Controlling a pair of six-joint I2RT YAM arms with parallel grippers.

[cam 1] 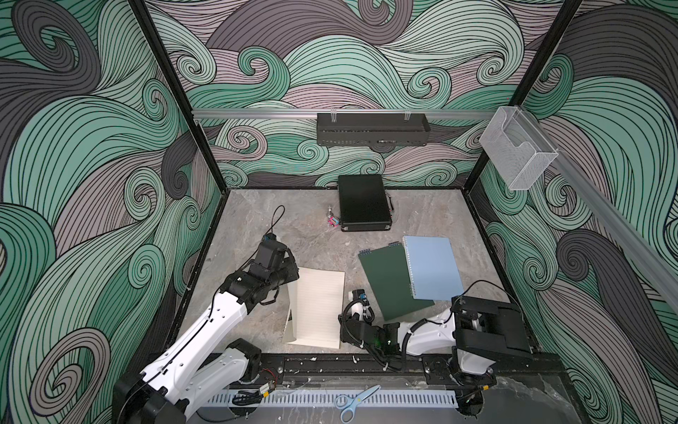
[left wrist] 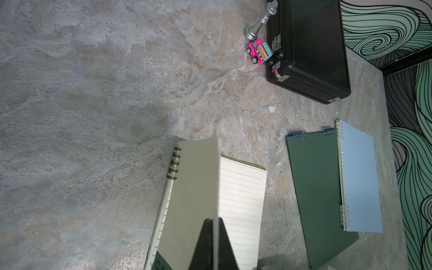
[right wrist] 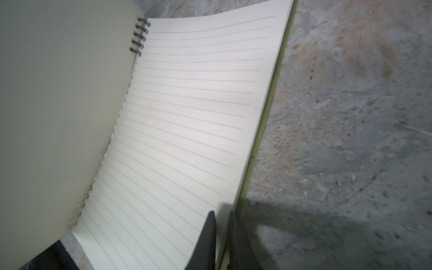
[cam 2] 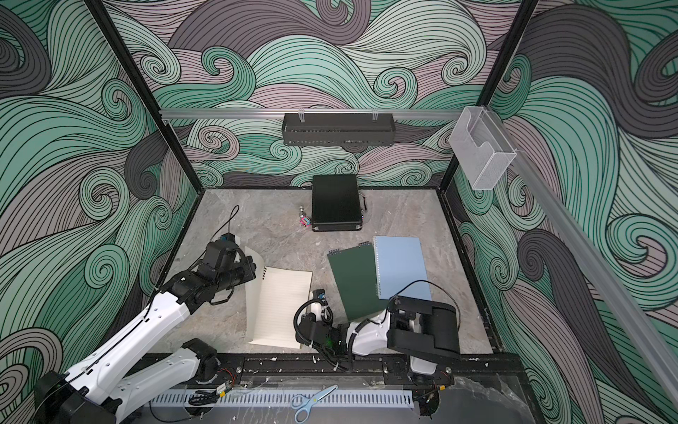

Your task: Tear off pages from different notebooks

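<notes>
An open spiral notebook (cam 1: 319,308) with lined pages lies at the front left of the table. My left gripper is shut on its raised front cover (left wrist: 193,180), whose thin edge runs down between the fingers. The cover stands folded up from the ring side. My right gripper is low at the notebook's right edge, shut with the edge of the lined page (right wrist: 189,108) between its fingers. How many sheets it grips cannot be told. The green back cover (right wrist: 265,117) shows beneath the page. A blue notebook (cam 1: 432,267) partly overlaps a dark green notebook (cam 1: 388,279) to the right.
A black case (cam 1: 364,201) stands at the back, with a pink toy car (left wrist: 259,50) and a silver chess piece (left wrist: 261,21) beside it. Blue scissors (cam 1: 355,402) lie beyond the table's front edge. Bare tabletop lies behind the open notebook.
</notes>
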